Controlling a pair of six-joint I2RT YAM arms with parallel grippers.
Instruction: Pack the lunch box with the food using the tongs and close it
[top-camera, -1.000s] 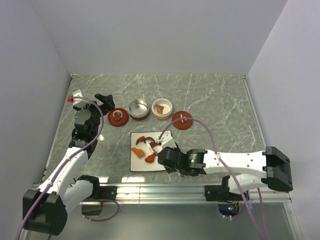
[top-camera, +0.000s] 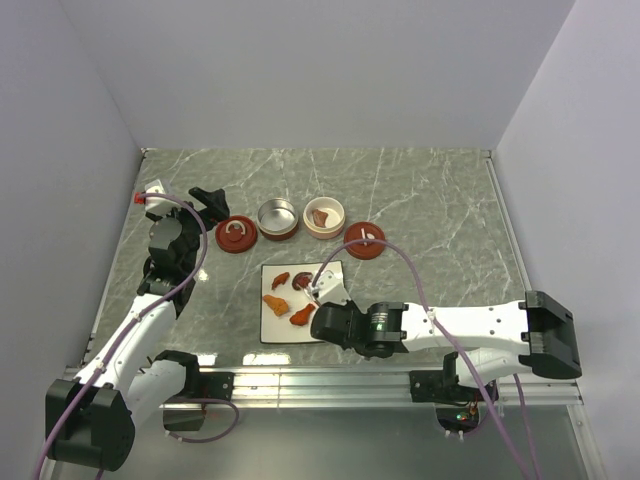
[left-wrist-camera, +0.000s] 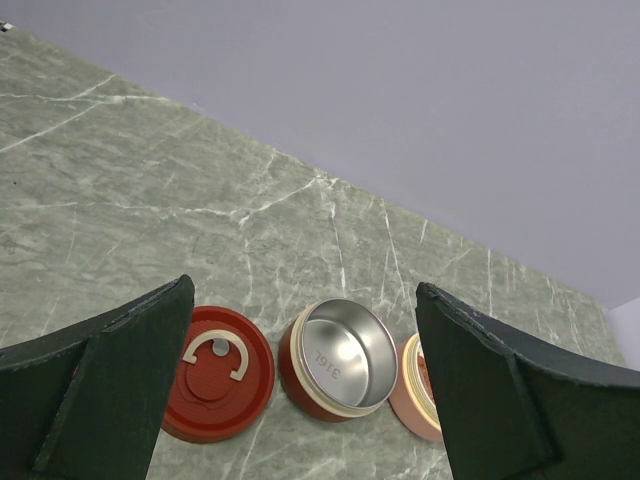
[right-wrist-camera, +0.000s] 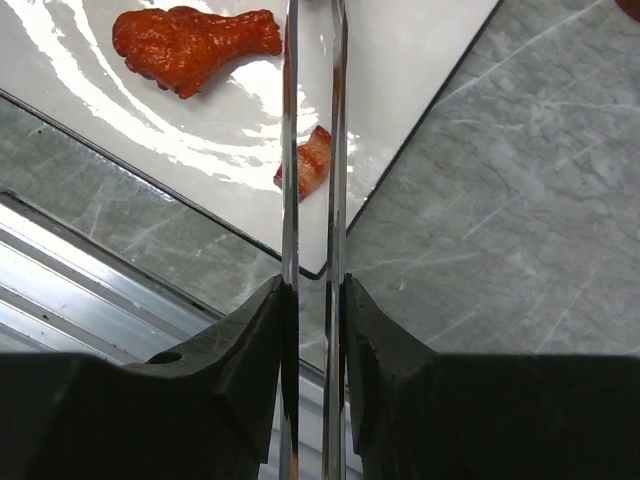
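Observation:
A white board (top-camera: 275, 325) holds several chicken pieces, among them a drumstick (right-wrist-camera: 195, 50) and a smaller piece (right-wrist-camera: 305, 160). My right gripper is low over the board, its long metal fingers close together across the meat; whether anything is held between them cannot be told. My left gripper hangs open at the left, above a red lid (left-wrist-camera: 215, 400). A steel container (top-camera: 277, 215) stands beside a cream container (top-camera: 330, 225) with a brown piece inside. Another red lid (top-camera: 364, 250) lies right of them.
The marble counter (top-camera: 440, 210) is clear at the back and right. A metal rail (top-camera: 300, 385) runs along the front edge. Walls enclose the sides and back.
My right arm has shifted slightly down and left over the board since a second ago, and the meat around its fingertips looks shifted. The left arm is unchanged.

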